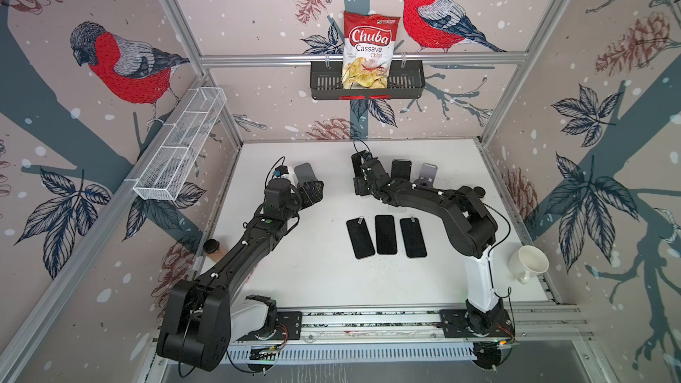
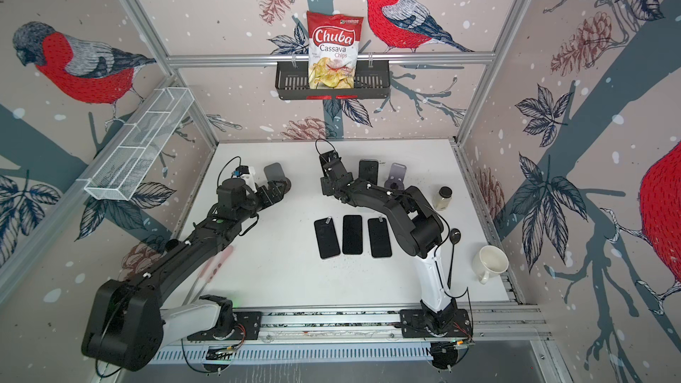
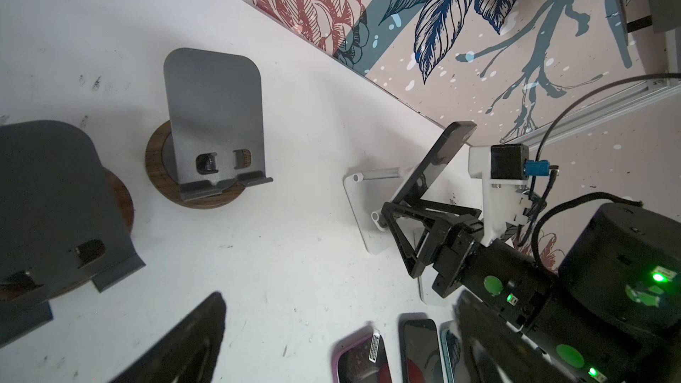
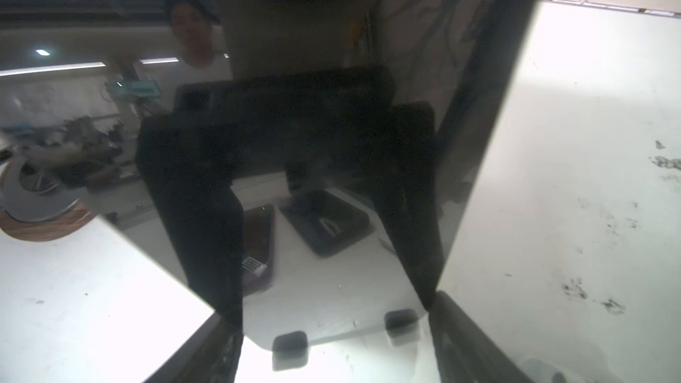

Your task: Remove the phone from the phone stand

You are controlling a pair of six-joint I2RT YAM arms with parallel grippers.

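Note:
A dark phone [image 3: 443,152] leans upright on a white stand [image 3: 361,216] in the left wrist view. My right gripper has a finger on either side of the phone's lower part, close against its edges; whether they grip it cannot be told. The glossy phone screen [image 4: 340,262] fills much of the right wrist view, its bottom edge by the stand's two dark-tipped supports. In the top left view the right arm partly covers phone and stand. My left gripper [image 1: 312,193] hangs open at the left, its fingers [image 3: 195,333] wide apart and empty.
Two grey stands [image 3: 216,110] without phones are on the left. Several phones lie flat on the table, among them a black phone [image 1: 386,234]. A dark upright slab [image 1: 400,169] and a grey one [image 1: 427,172] stand right of the right gripper.

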